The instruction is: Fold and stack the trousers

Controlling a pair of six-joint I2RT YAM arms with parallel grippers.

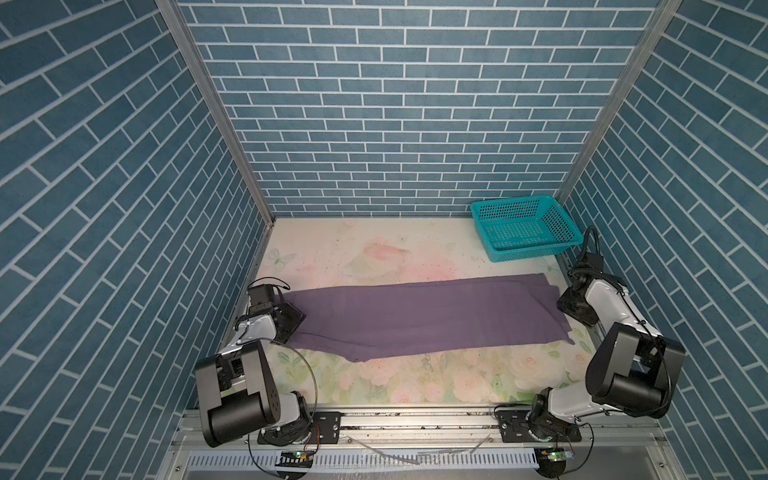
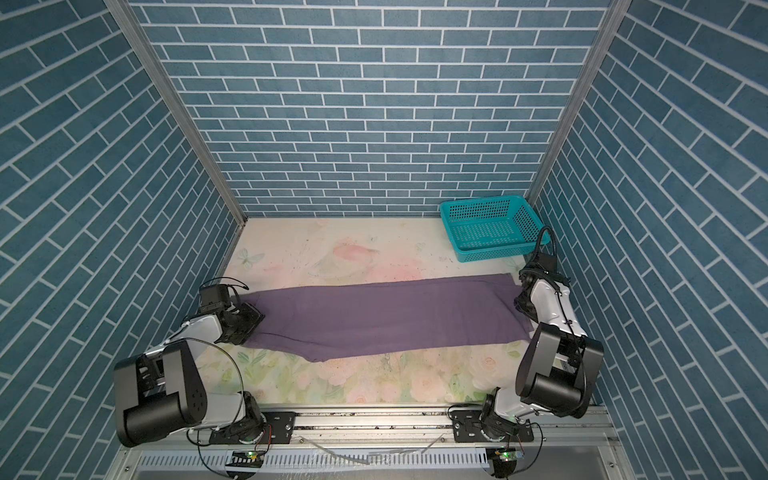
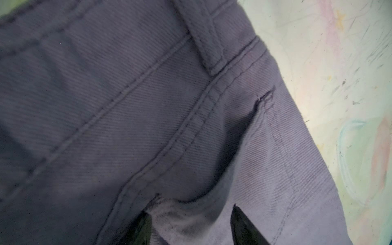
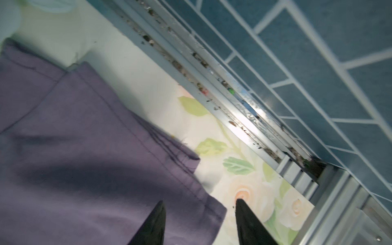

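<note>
Purple trousers (image 1: 416,316) lie flattened lengthwise across the table, a long band from left wall to right. At the waistband end, my left gripper sits open low over a pocket (image 3: 261,163) with a seam and belt loop beside it, its fingertips against or just over the cloth. On the right, my open right gripper hovers over the leg ends, where the layered hems (image 4: 179,159) lie slightly askew with one corner sticking out toward the table's side edge.
A teal basket (image 1: 524,232) stands at the back right, behind the trousers. Tiled walls close in at both sides and back, with a metal rail (image 4: 212,94) along the right edge. The table is clear at back left and along the front.
</note>
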